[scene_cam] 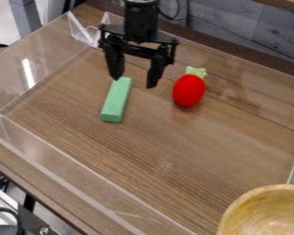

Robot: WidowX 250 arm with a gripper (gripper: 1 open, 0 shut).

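Observation:
My black gripper (pixel 135 66) hangs over the table near the top middle, open, its two fingers spread apart with nothing visible between them. Below it lies a green rectangular bar (pixel 117 100). To its right are a red oval object (pixel 189 91) and a small pale green piece (pixel 197 72) just behind that.
A yellow bowl (pixel 266 216) sits at the bottom right corner. A clear object (pixel 88 27) is at the top left, partly behind the arm. The lower middle of the wooden table (pixel 125 174) is bare. Dark cables show at the left edge.

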